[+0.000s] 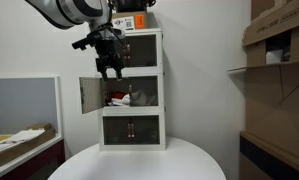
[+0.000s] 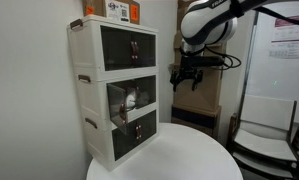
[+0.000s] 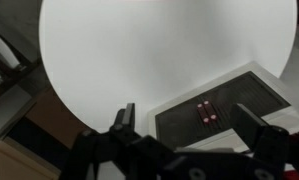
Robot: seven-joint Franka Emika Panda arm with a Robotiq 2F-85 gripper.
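A white cabinet of three stacked units (image 1: 161, 110) stands at the back of the round white table (image 1: 139, 168). Its middle unit has the left door (image 1: 92, 94) swung open, and red and pale cloth (image 1: 117, 99) shows inside. The bottom unit's dark doors (image 1: 131, 129) are closed. High above the table, in front of the cabinet, my gripper (image 1: 111, 74) points downward. The wrist view has its fingers wide apart, so my gripper is open, with nothing held between them. Below it in that view lies a dark door panel with two reddish handles (image 3: 206, 112).
Boxes (image 2: 119, 10) sit on top of the cabinet. Large cardboard (image 1: 274, 95) stands along the right side, and a cardboard tray (image 1: 19, 146) is at the left. A chair (image 2: 267, 130) stands beyond the table. The tabletop is clear.
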